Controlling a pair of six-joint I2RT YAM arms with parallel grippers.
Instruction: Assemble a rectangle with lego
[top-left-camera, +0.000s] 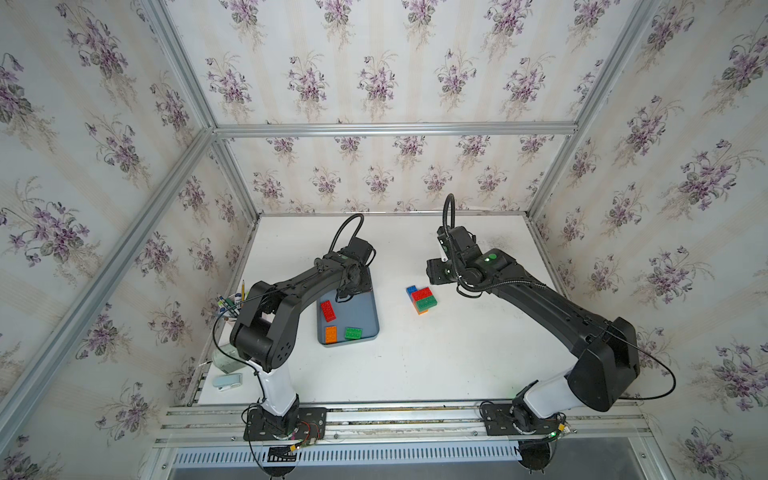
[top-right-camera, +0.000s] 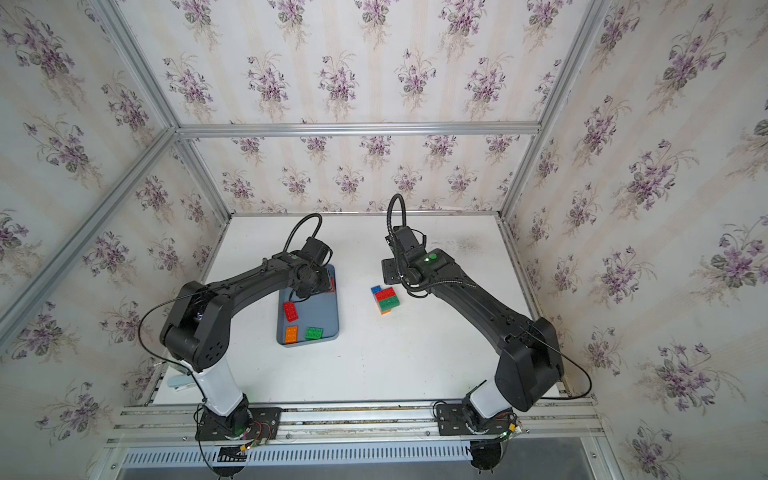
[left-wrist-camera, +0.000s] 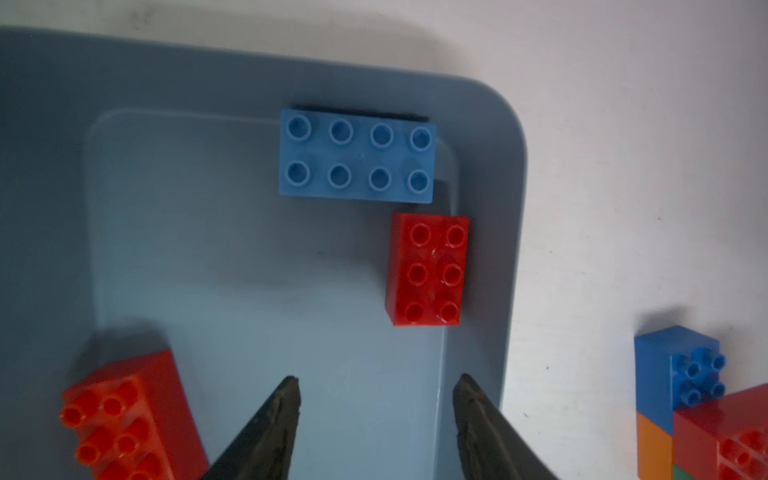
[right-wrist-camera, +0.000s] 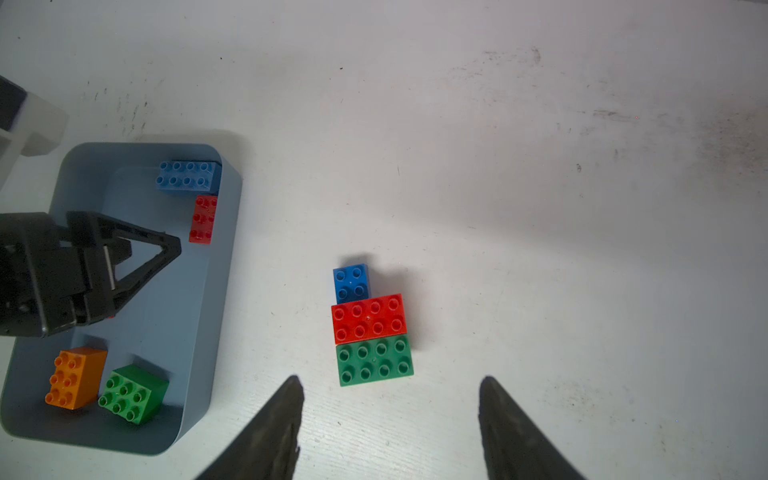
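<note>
My left gripper is part open over the grey-blue tray (right-wrist-camera: 204, 352), nothing between its fingers. Ahead of it in the left wrist view, a small red brick (left-wrist-camera: 428, 269) lies along the tray's right wall, and a blue brick (left-wrist-camera: 357, 156) sits by the far wall. Another red brick (left-wrist-camera: 136, 416) is at lower left. On the bare table stands a joined group: a blue brick (right-wrist-camera: 351, 283), a red brick (right-wrist-camera: 369, 318) and a green brick (right-wrist-camera: 374, 359), with orange (left-wrist-camera: 652, 448) showing beneath. My right gripper hangs open and empty above the table near this group.
An orange brick (right-wrist-camera: 76, 377) and a loose green brick (right-wrist-camera: 133, 394) lie at the tray's near end. Tray walls rise around the loose bricks. The table (right-wrist-camera: 592, 304) right of the joined group is clear. A pen cup (top-left-camera: 232, 304) is partly hidden by the left arm.
</note>
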